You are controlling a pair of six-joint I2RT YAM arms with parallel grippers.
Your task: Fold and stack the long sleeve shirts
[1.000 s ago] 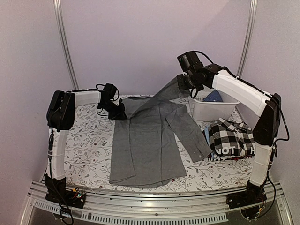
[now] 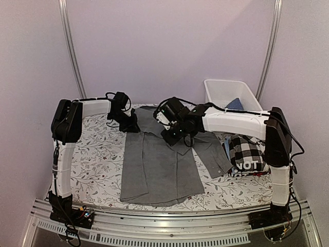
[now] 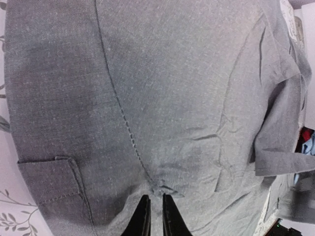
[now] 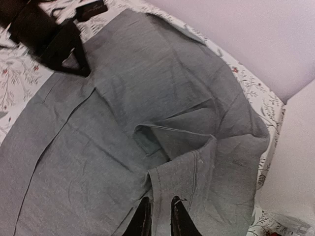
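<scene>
The grey long sleeve shirt [image 2: 162,170] is spread on the patterned table, hem toward the front. Its right-hand sleeve [image 2: 211,154] angles out to the side. My left gripper is shut on a pinch of the shirt's cloth [image 3: 157,177], near the left shoulder in the top view. Over the upper middle of the shirt, my right gripper is part open, its fingers [image 4: 145,209] apart. Below and ahead of it lies a doubled-over sleeve end [image 4: 177,169]. In the top view the right arm hides this part.
A white bin [image 2: 231,87] with a blue cloth [image 2: 235,104] inside stands at back right. Stacked clothes, a black-and-white checked piece [image 2: 247,149] on top, lie right of the shirt. Bare table shows left of the shirt.
My right gripper has swung down and left from high near the bin. The cloth it held stretched up now lies across the shirt. The left arm has stayed put.
</scene>
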